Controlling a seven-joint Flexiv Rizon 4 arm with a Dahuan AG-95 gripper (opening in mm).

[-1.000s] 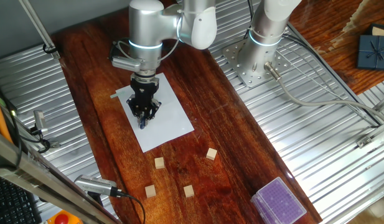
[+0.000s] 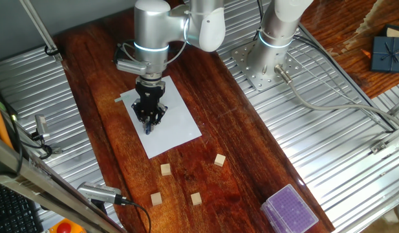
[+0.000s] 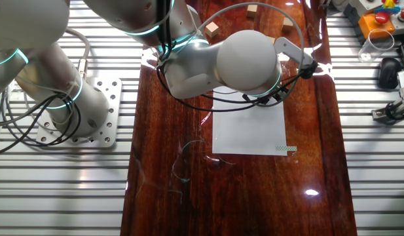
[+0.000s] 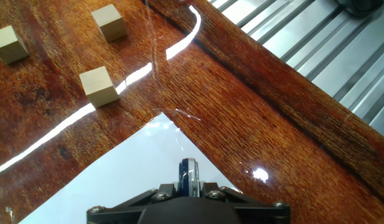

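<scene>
My gripper (image 2: 149, 123) is over the white sheet of paper (image 2: 176, 123), pointing down near its left edge. In the wrist view its black fingers (image 4: 160, 194) come together around a small, upright dark blue and silver object (image 4: 189, 177). The gripper looks shut on this object; its lower end is hidden, so I cannot tell whether it touches the paper. Exterior view 2 shows the paper (image 3: 247, 134) partly covered by the arm.
Several pale wooden cubes lie beyond the paper, one cube (image 4: 99, 86) being nearest its corner. A purple-lidded box (image 2: 291, 208) stands at the table's lower right. A camera (image 2: 100, 192) with a cable sits along the left edge. Bare wood (image 2: 231, 123) lies right of the paper.
</scene>
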